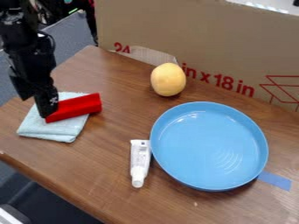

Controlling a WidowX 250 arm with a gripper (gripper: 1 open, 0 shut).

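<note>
My black gripper (38, 101) is open at the left, low over a folded pale blue cloth (47, 127), with its fingers at the left end of a red rectangular block lying on that cloth. Whether the fingertips touch either one is hard to tell. A blue plate (211, 145) is on the right side of the wooden table. A white tube (139, 162) lies left of the plate, and a yellow round fruit (169, 80) sits toward the back.
A cardboard box (198, 35) stands along the back of the table (117, 192). The table's middle is bare; its near-left edge runs close below the cloth.
</note>
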